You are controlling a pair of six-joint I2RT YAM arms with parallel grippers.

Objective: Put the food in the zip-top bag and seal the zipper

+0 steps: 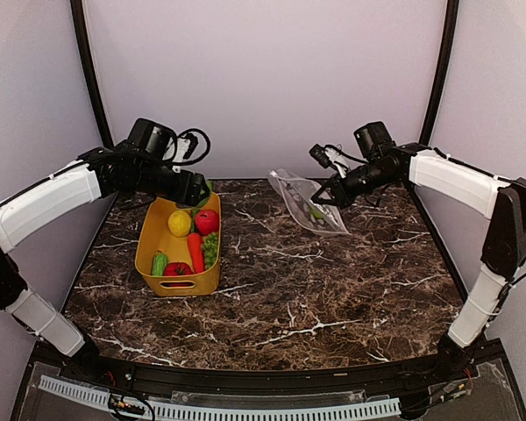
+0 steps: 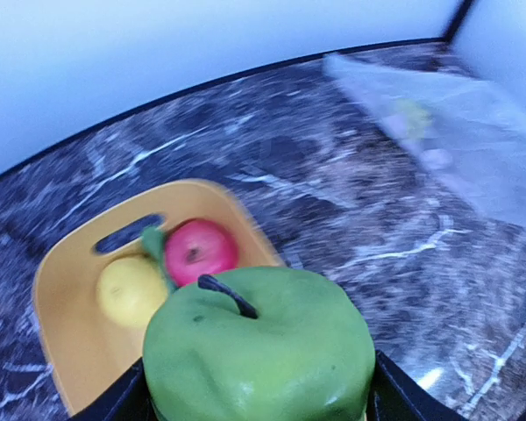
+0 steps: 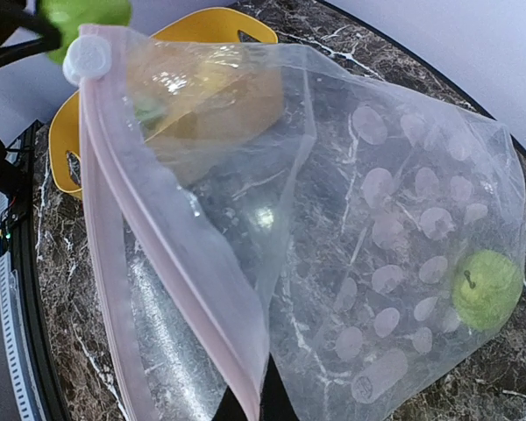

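A green apple (image 2: 259,342) with a dark stem is gripped in my left gripper, whose fingers close on its two sides. In the top view it is raised over the far end of the yellow basket (image 1: 182,286). The clear zip top bag (image 3: 333,219) hangs from my right gripper, which pinches its zipper edge. Left of that pinch the two zipper strips stand apart. A white slider (image 3: 88,58) sits at the strip's far end. Inside the bag, near its bottom, lies a green round fruit (image 3: 486,289).
In the basket lie a yellow fruit (image 1: 180,223), a pinkish-red round fruit (image 1: 207,222), a long red vegetable (image 1: 195,252), green grapes (image 1: 211,249), a small cucumber (image 1: 159,263) and a tomato (image 1: 177,270). The dark marbled tabletop (image 1: 280,298) is bare in front of the bag.
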